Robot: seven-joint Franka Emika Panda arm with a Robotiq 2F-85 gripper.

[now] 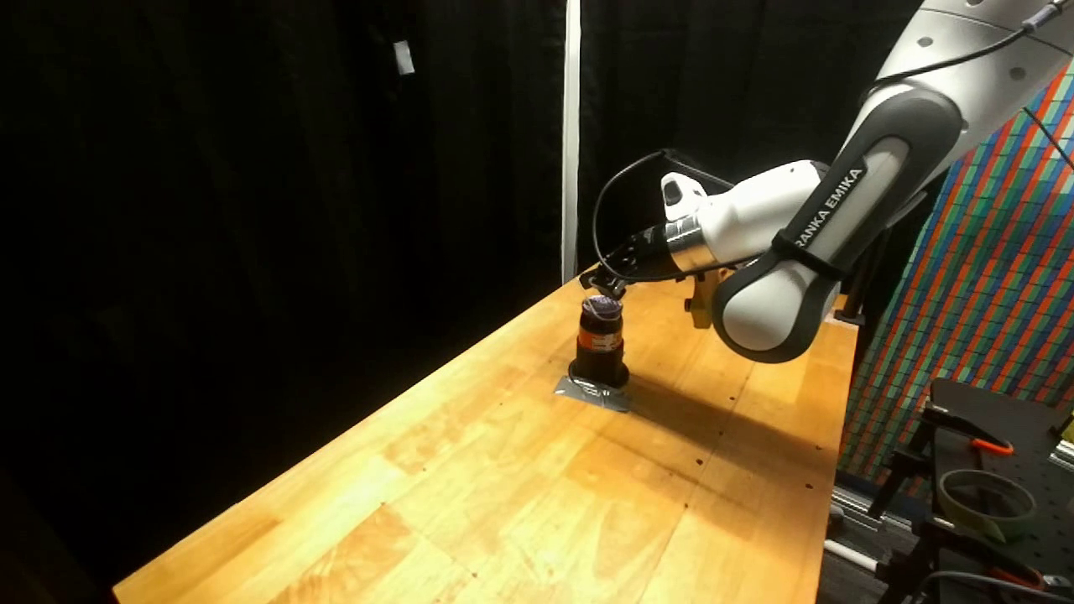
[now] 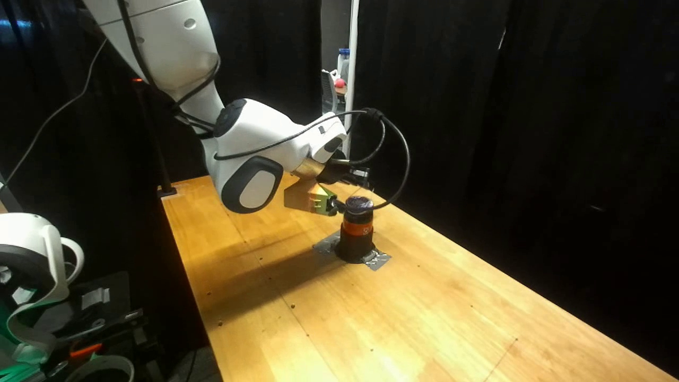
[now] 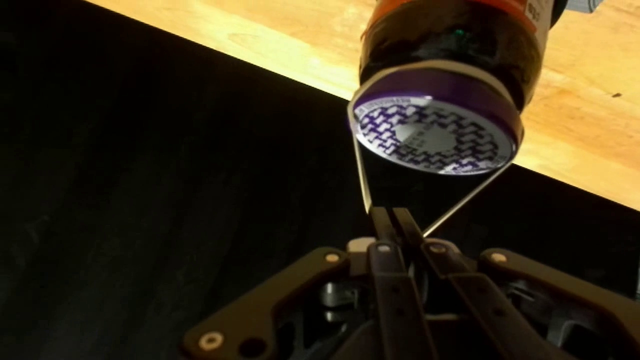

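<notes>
A dark jar (image 1: 601, 341) with an orange label stands upright in a black round holder taped to the table. Its purple-and-white lid (image 3: 429, 135) faces my wrist view. A pale rubber band (image 3: 363, 174) is looped around the lid's side and stretched away from it, its two strands running down to my fingertips. My gripper is shut on that band, with a clear gap between the fingertips and the lid. In exterior view 1 the gripper (image 1: 607, 286) hangs slightly above the lid, tilted; exterior view 2 also has it close by the jar (image 2: 358, 229).
The wooden table (image 1: 483, 473) is clear around the holder (image 2: 354, 245), with grey tape (image 2: 379, 260) at its base. A black cable (image 2: 407, 159) loops from the wrist near the jar. Dark curtains hang beyond the table.
</notes>
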